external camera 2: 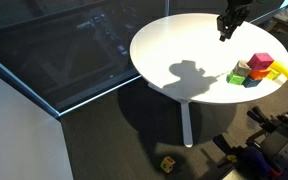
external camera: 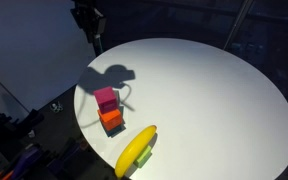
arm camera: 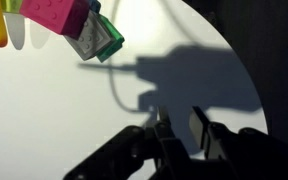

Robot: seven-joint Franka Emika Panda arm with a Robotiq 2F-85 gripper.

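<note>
My gripper stands open above the near edge of the round white table [external camera: 199, 100], with nothing between its fingers; in exterior view 2 the gripper [external camera 2: 224, 32] hangs over the tabletop. A pink block [external camera: 106, 98] sits in a cluster with an orange block [external camera: 111, 118]. Exterior view 2 also shows a beige block [external camera 2: 242, 69], a green block [external camera 2: 233, 78] and a dark blue one [external camera 2: 251, 82] there. Beside them lies a yellow banana [external camera: 136, 151], with a light green piece [external camera: 144, 157] against it.
On the floor lies a small yellowish object [external camera 2: 167, 164], too small to identify. Most of the tabletop is bare, with my arm's shadow across it. The table leg [external camera 2: 187, 124] stands below.
</note>
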